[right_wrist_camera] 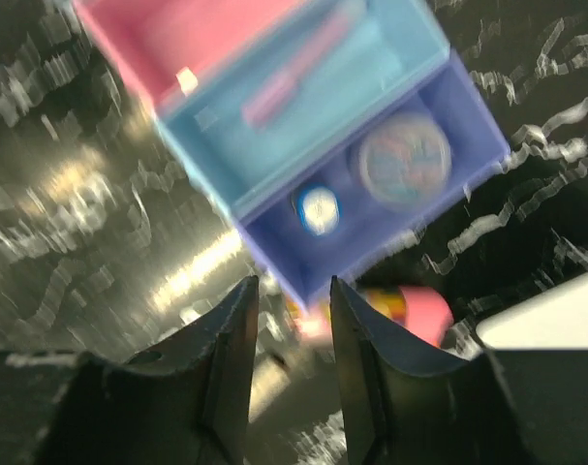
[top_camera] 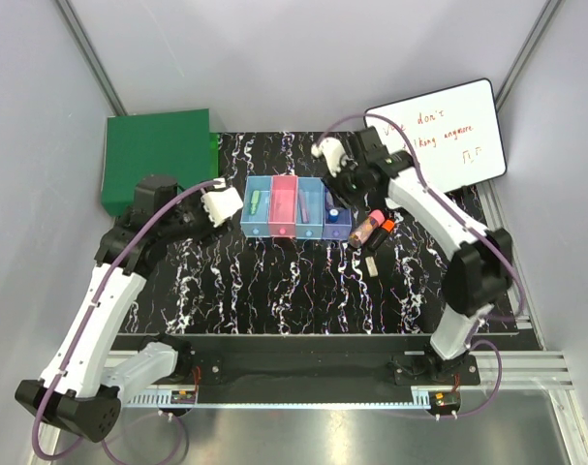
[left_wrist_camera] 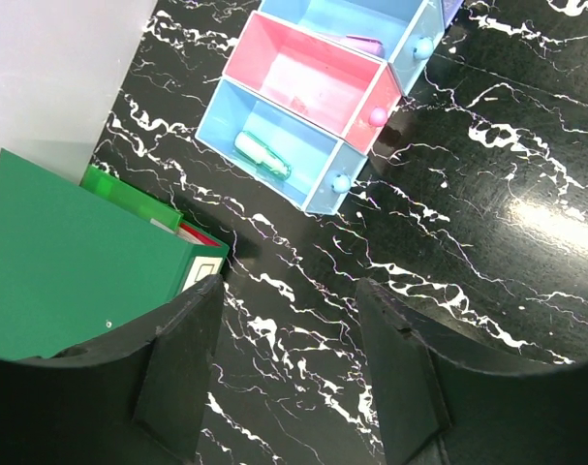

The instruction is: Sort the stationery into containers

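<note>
In the row of open bins, the left blue bin (top_camera: 257, 229) holds a green stick (left_wrist_camera: 262, 154). The pink bin (left_wrist_camera: 303, 73) beside it looks empty. A pink-purple stick (top_camera: 303, 206) lies in the second blue bin (right_wrist_camera: 208, 150). The purple bin (right_wrist_camera: 284, 262) holds a clear round roll (right_wrist_camera: 406, 160) and a small blue-rimmed item (right_wrist_camera: 319, 209). Over this purple bin my right gripper stands part open, nothing visible between its fingers. My left gripper is open and empty, left of the bins above bare table.
Right of the bins lie a pink-capped tube (top_camera: 366, 229), an orange-and-black item (top_camera: 381, 235) and a small tan block (top_camera: 371, 266). A whiteboard (top_camera: 439, 136) stands back right, a green box (top_camera: 158, 145) back left. The front middle of the table is clear.
</note>
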